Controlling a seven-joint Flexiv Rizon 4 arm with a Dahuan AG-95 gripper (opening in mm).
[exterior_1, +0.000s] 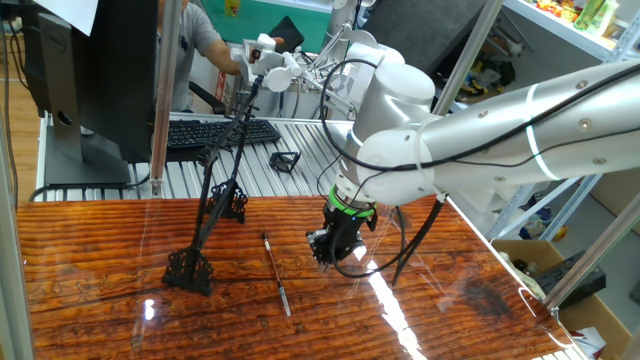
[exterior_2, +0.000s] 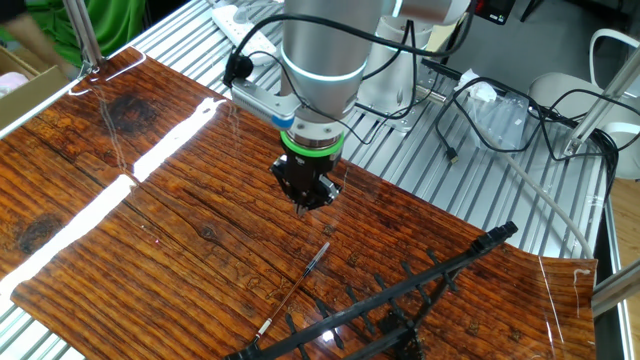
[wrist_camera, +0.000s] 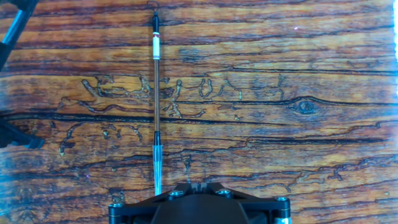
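Observation:
A slim brush with a dark shaft, a white band and a clear cap over one end lies flat on the wooden tabletop. In the wrist view the brush runs up and down, left of centre, with its thin hanging loop at the top. My gripper is shut at the bottom edge of that view, nothing showing between its fingertips. It hangs above the table, apart from the brush; exterior view 2 has the gripper beyond the brush's capped end.
A black rack with two ornate feet stands beside the brush, on the side away from my gripper. Cables loop around my arm. A monitor and keyboard are behind the wooden surface. The tabletop right of the brush in the wrist view is bare.

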